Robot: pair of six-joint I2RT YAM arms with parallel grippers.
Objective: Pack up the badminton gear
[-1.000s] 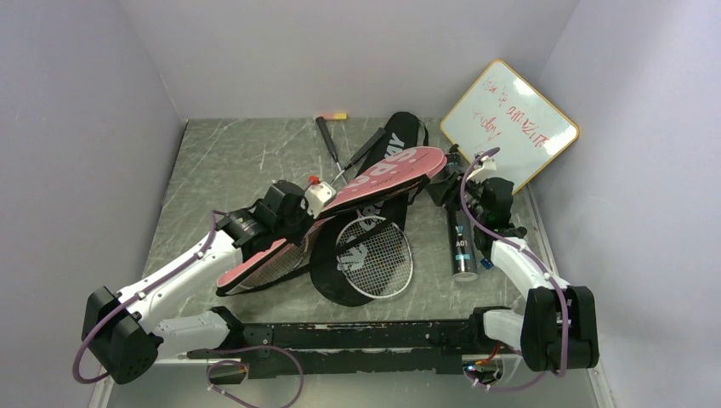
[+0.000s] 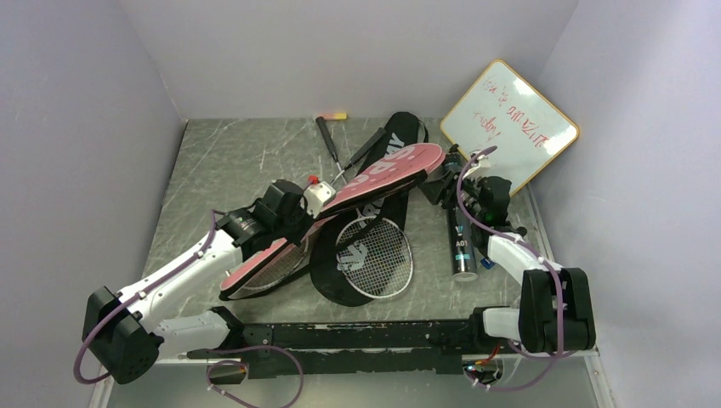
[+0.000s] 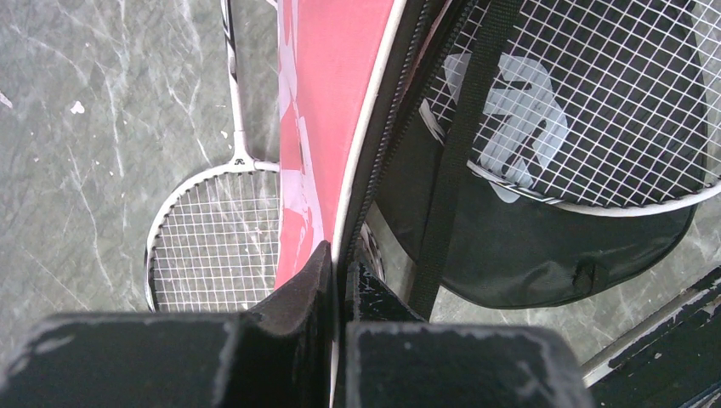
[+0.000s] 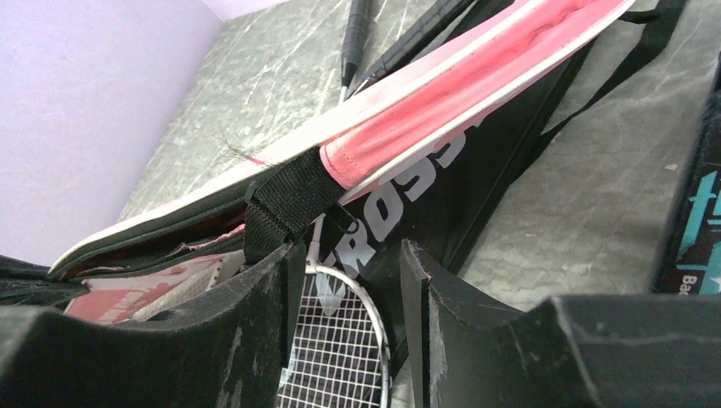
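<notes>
A long pink racket bag [image 2: 387, 173] with black sides is raised at a slant above the other gear. My left gripper is shut on its white-piped zip edge. In the right wrist view a black strap tab [image 4: 293, 200] sits on the bag beside the left fingertip, and the zip looks partly open. My right gripper is open near the bag's far right end, nothing between its fingers. One racket [image 2: 378, 263] lies on a black bag [image 2: 333, 280] with white lettering; another racket [image 3: 212, 242] lies partly under the pink bag.
A dark shuttlecock tube [image 2: 462, 251] lies beneath and beside the right arm. A whiteboard [image 2: 510, 119] leans in the back right corner. Two racket handles [image 2: 326, 136] point to the back, near a small yellow-red item [image 2: 336, 116]. The table's left side is mostly clear.
The pink bag has shifted slightly, its lower left end a little to the right. My right arm has moved a bit backward and left; the left arm looks unmoved.
</notes>
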